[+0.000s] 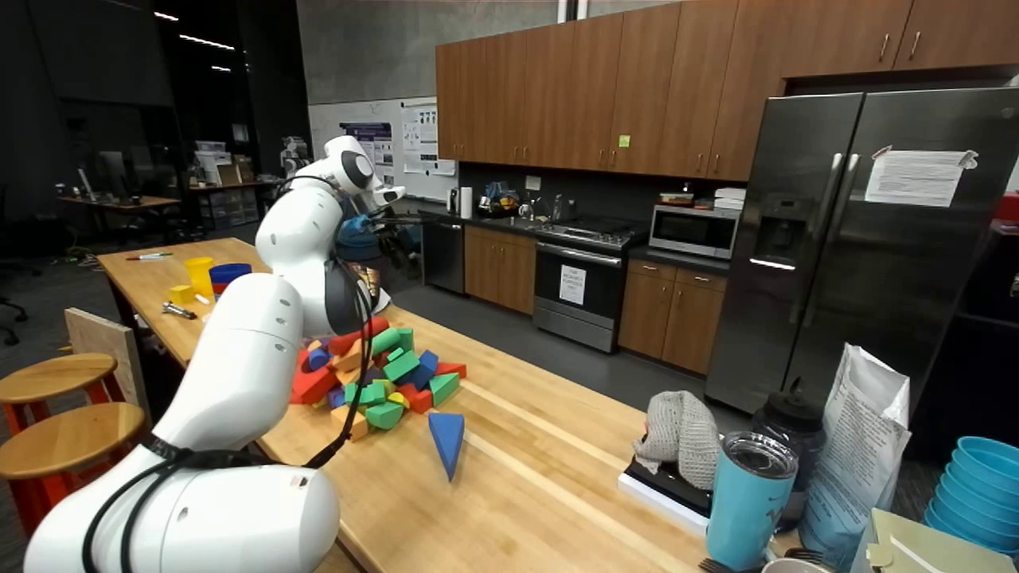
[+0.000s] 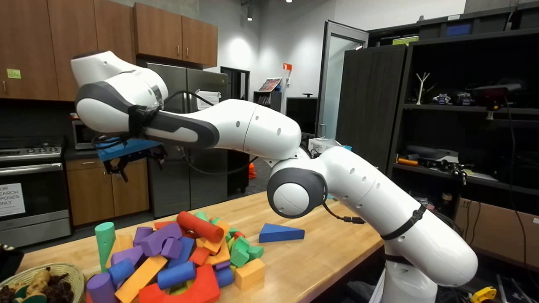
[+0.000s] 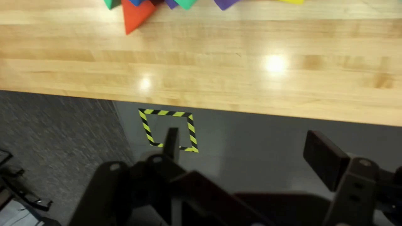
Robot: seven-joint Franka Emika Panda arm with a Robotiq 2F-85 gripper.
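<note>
A heap of coloured foam blocks (image 2: pixel 161 252) lies on the wooden table (image 2: pixel 323 252), in red, green, blue, orange and purple. Apart from it rests a single blue triangular block (image 1: pixel 447 442), which exterior view 2 shows to the right of the heap. My gripper is open, its two dark fingers wide apart with only floor seen between them. It hangs high, past the table's long edge; in exterior view 2 the gripper (image 2: pixel 136 166) is above and beyond the heap. Only a few tips of the blocks, such as a red one (image 3: pixel 136 17), reach into the wrist view.
A wicker basket (image 2: pixel 65 272) stands left of the heap in exterior view 2. Yellow and blue cups (image 1: pixel 200 276) are at the table's far end. A turquoise tumbler (image 1: pixel 750 501) and a grey cloth (image 1: pixel 680 434) occupy the near right. Between lies bare tabletop.
</note>
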